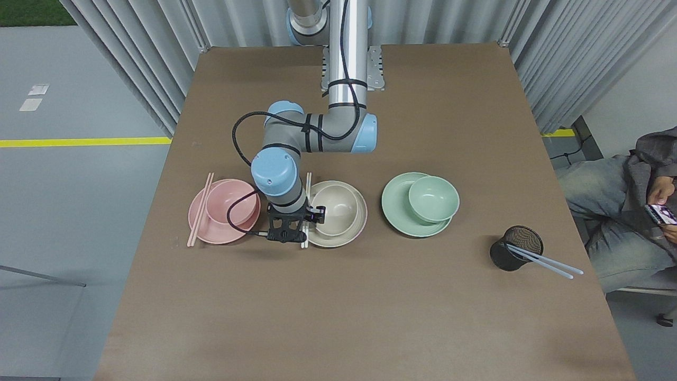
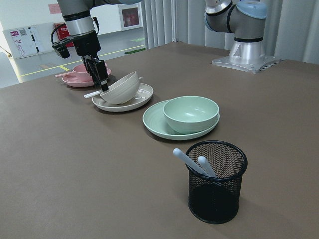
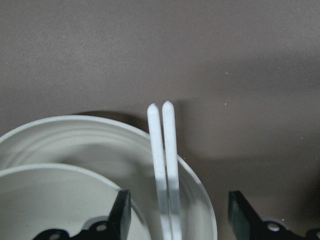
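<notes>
White chopsticks [image 3: 170, 150] rest across the rim of a cream plate [image 3: 80, 125] [image 1: 342, 237], alongside a cream bowl [image 3: 45, 205] [image 2: 119, 92]. In the wrist view my gripper is open, one finger over the bowl's rim, the other over the table to the right of the plate, the chopsticks between them but not held. In the front view the gripper sits low over the left side of the cream plate.
Pink plate, bowl and chopsticks [image 1: 197, 219] lie to the left; a green bowl [image 1: 434, 199] on a green plate [image 1: 396, 197] to the right. A black mesh cup [image 2: 214, 201] with bluish chopsticks stands farther right. The near table [image 1: 362, 317] is clear.
</notes>
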